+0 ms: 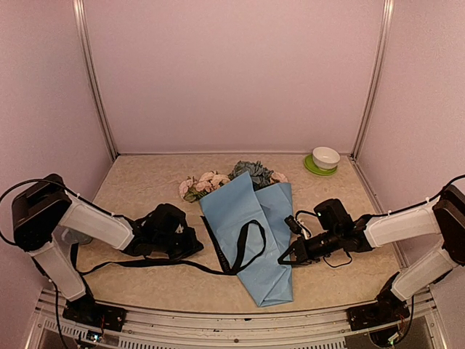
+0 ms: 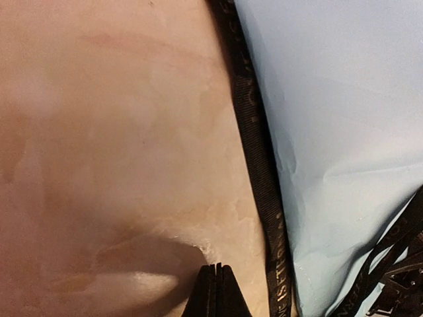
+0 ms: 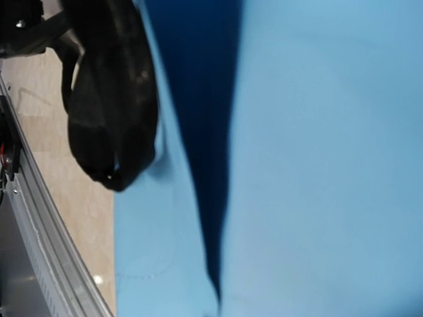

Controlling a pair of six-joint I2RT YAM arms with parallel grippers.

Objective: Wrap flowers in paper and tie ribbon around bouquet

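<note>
Blue wrapping paper (image 1: 251, 269) lies mid-table, with pink and grey fake flowers (image 1: 251, 167) showing above it. A long black ribbon (image 1: 145, 262) runs from the left across the paper in a loop; in the left wrist view a printed length (image 2: 258, 165) lies along the paper's edge. My left gripper is shut, with nothing between its fingers, just left of that ribbon. My right gripper (image 1: 285, 260) rests low at the paper's right part; it looks shut in the top view, and its fingertips are hard to make out in the right wrist view.
A white bowl (image 1: 326, 156) on a green plate (image 1: 312, 168) stands at the back right. The table (image 1: 138, 182) is bare at back left and at front right. A metal rail (image 1: 218, 309) edges the front.
</note>
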